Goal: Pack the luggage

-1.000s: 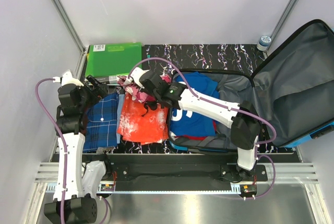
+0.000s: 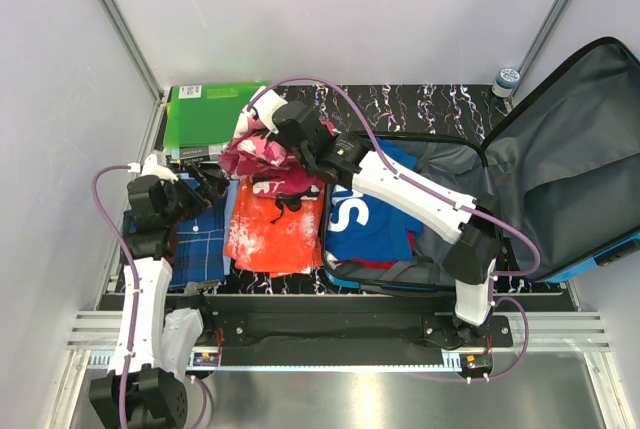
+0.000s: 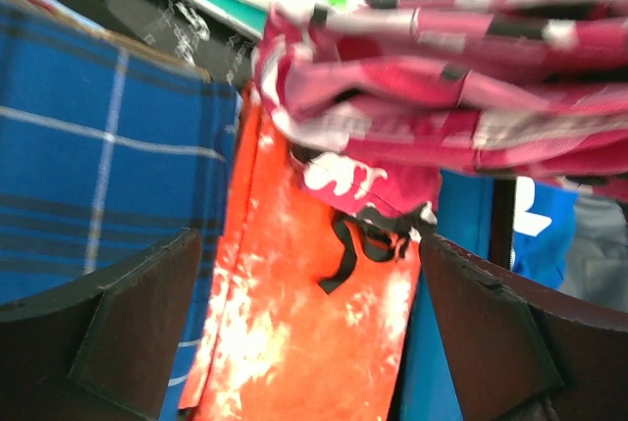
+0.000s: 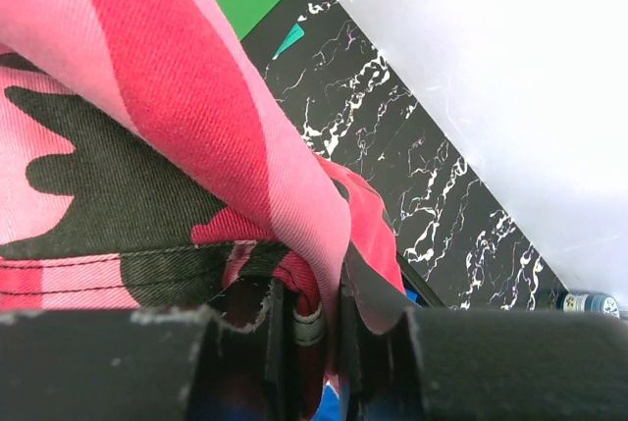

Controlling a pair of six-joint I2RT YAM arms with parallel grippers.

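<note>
A pink, red and black camouflage garment (image 2: 262, 159) is bunched at top centre, lifted by my right gripper, which is shut on its folded edge. In the left wrist view this garment (image 3: 422, 87) hangs above the orange garment (image 3: 314, 293), and a lower pink piece with a black strap rests on the orange one. My left gripper (image 2: 212, 184) stands open over the plaid cloth, left of the camouflage garment, with nothing gripped between its fingers. The suitcase (image 2: 440, 194) lies open on the right, a blue shirt with white letters (image 2: 365, 229) inside.
Blue plaid cloth (image 2: 195, 239) lies at the left and a green folder (image 2: 215, 114) at the back left. A small round container (image 2: 506, 80) stands in the back right corner. The suitcase lid (image 2: 570, 159) is propped against the right wall. Marbled table behind the suitcase is otherwise clear.
The right gripper has moved up and slightly toward the back with the camouflage garment, which now spreads larger in view. My left gripper has shifted right and slightly toward the front.
</note>
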